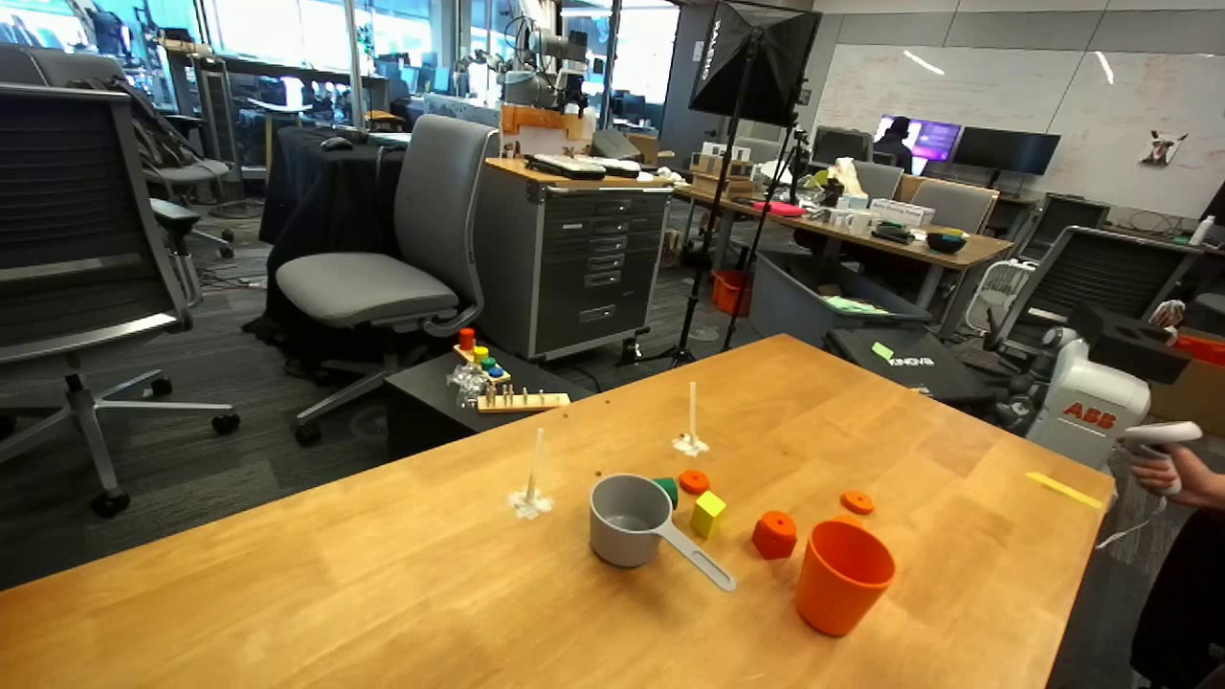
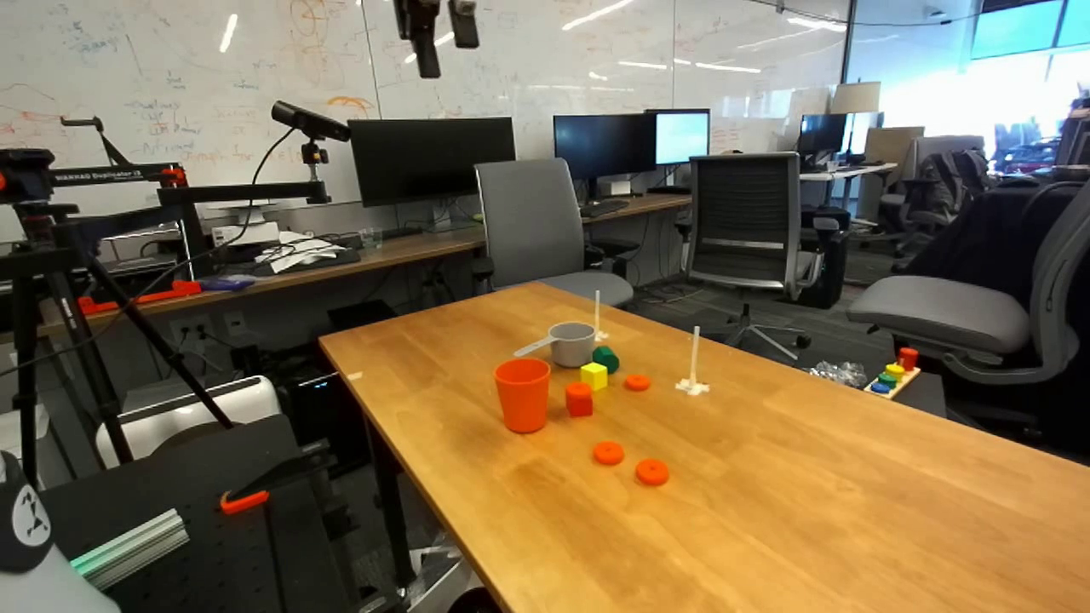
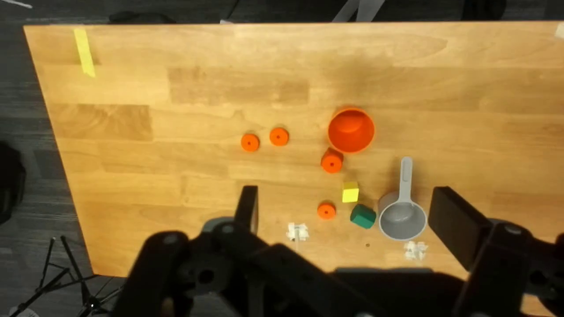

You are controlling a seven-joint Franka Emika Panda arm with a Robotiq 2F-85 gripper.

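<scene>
High above the table, my gripper is open, its two dark fingers wide apart and holding nothing. Its tips also show at the top of exterior view 2. Below it on the wood lie a grey measuring cup (image 3: 402, 219) with a straight handle, an upright orange cup (image 3: 351, 130), an orange block (image 3: 332, 162), a yellow block (image 3: 350, 192) and a green block (image 3: 363, 216). Three flat orange discs, including one disc (image 3: 326, 211) beside the green block, lie loose. The green block sits close against the grey cup, partly hidden behind it in exterior view 1.
Two thin white pegs, a nearer peg (image 1: 534, 471) and a farther peg (image 1: 692, 415), stand upright on white bases along one long side. Yellow tape (image 3: 84, 52) marks a table corner. Much of the table (image 3: 142, 174) is bare.
</scene>
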